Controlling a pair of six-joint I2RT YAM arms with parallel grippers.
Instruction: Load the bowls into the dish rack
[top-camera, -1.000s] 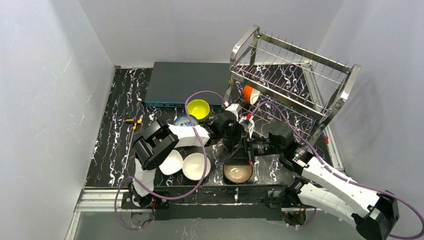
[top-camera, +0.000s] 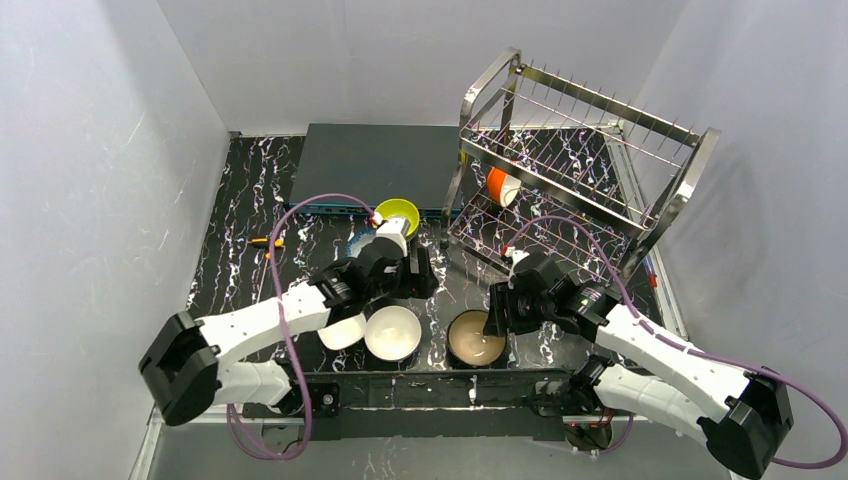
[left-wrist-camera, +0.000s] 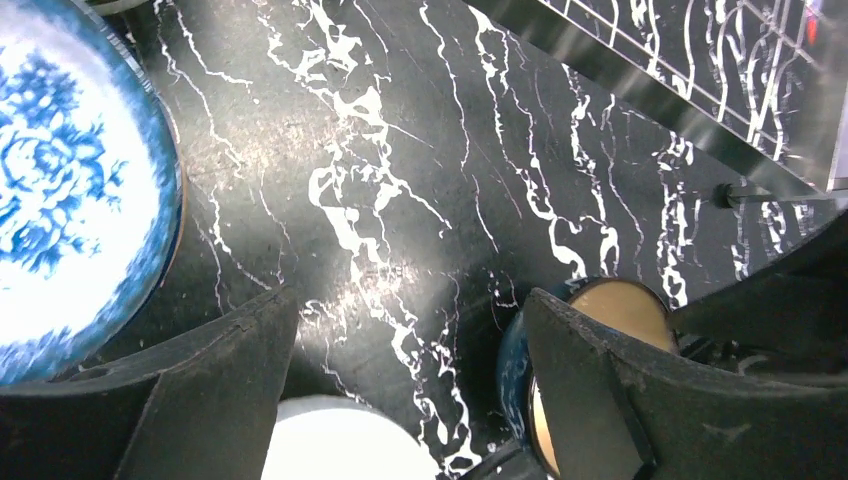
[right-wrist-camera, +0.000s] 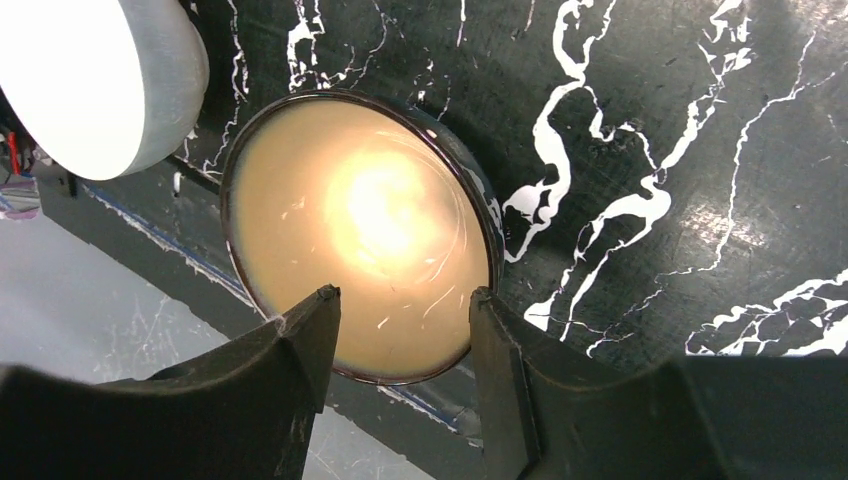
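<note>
A tan bowl with dark rim (right-wrist-camera: 350, 220) sits at the front edge, my right gripper open over its near side. My left gripper is open above the counter, between the blue floral bowl (left-wrist-camera: 70, 190) and the tan bowl. Two white bowls (top-camera: 392, 332) (top-camera: 341, 330) lie at front centre-left; a yellow bowl (top-camera: 398, 208) is behind my left arm. An orange-and-white bowl (top-camera: 503, 187) sits in the steel dish rack (top-camera: 585, 200).
A dark flat box (top-camera: 370, 160) lies at the back. A yellow-black tool (top-camera: 262, 243) lies on the left. The rack fills the back right.
My left gripper has moved left, away from the right one. My right gripper has turned and settled over the tan bowl.
</note>
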